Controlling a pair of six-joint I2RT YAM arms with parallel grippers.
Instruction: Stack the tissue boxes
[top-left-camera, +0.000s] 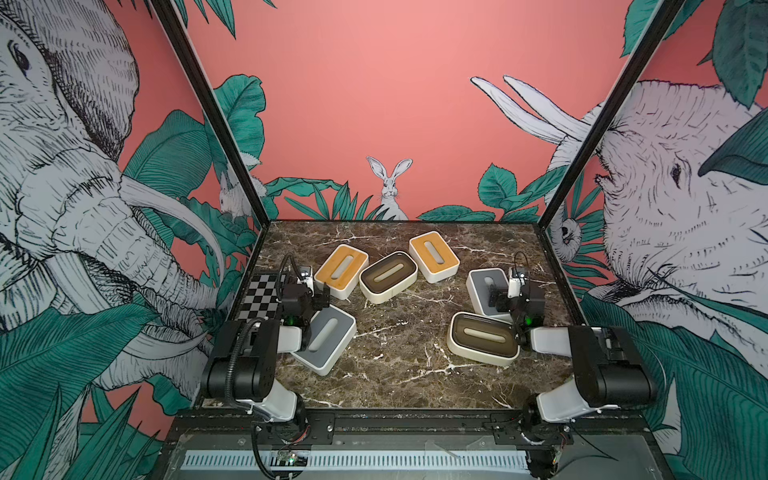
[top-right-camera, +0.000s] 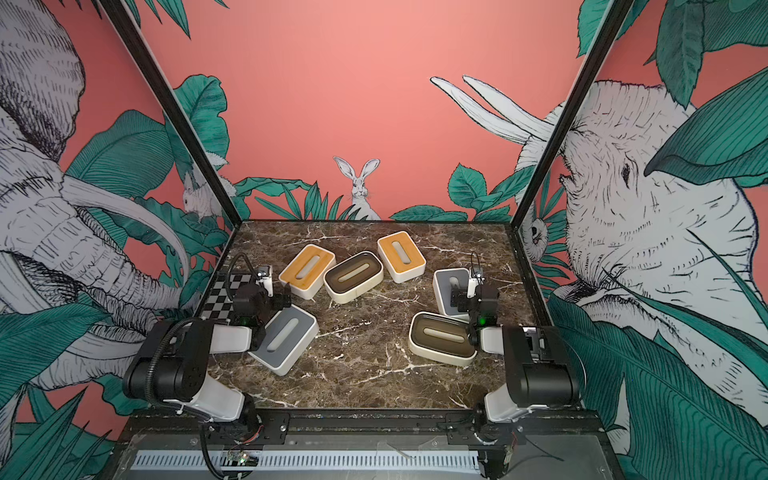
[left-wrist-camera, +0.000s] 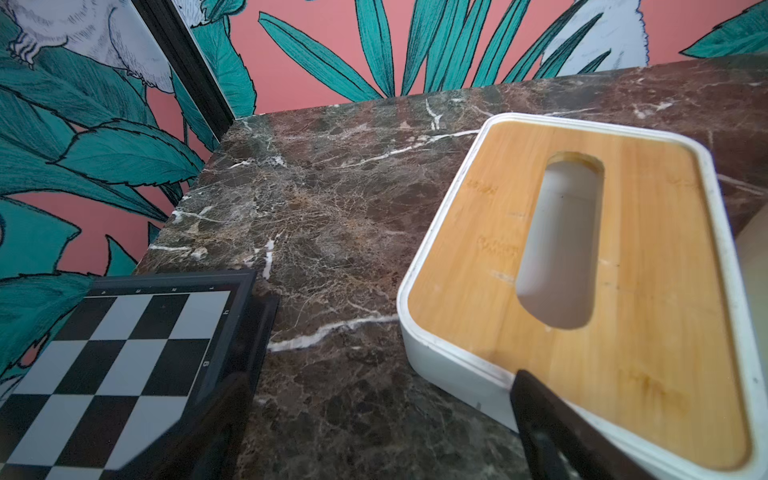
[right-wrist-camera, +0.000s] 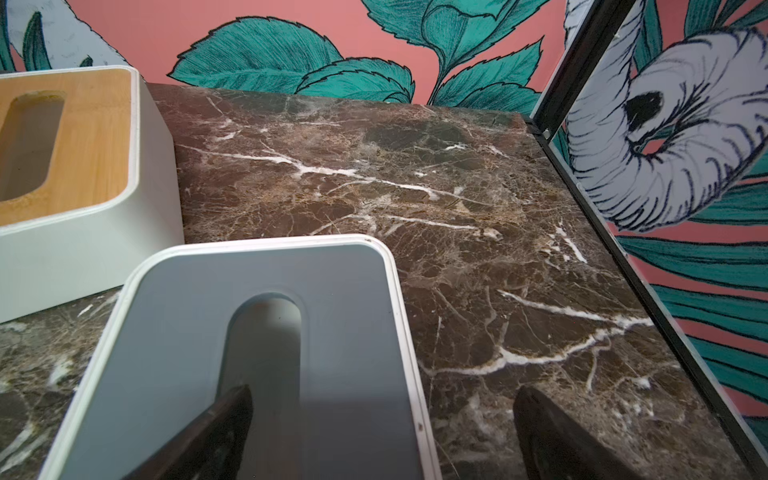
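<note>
Two bamboo-topped boxes stand at the back, one left (top-left-camera: 334, 281) and one centre-right (top-left-camera: 445, 266). A brown-topped box (top-left-camera: 374, 285) sits between them, and another brown-topped box (top-left-camera: 470, 349) lies front right. One grey-topped box (top-left-camera: 343, 341) is front left; a second grey-topped box (right-wrist-camera: 344, 320) is at the right, partly behind my right gripper. Each box rests singly on the table. My left gripper is open and empty near the left bamboo box (left-wrist-camera: 640, 264). The right gripper also stands open above the right grey box, nothing between its fingers.
A black-and-white checkered board (left-wrist-camera: 136, 352) lies at the table's left edge. The marble tabletop (top-left-camera: 400, 352) is otherwise bare across its centre and front. Black frame posts (right-wrist-camera: 624, 264) bound the sides.
</note>
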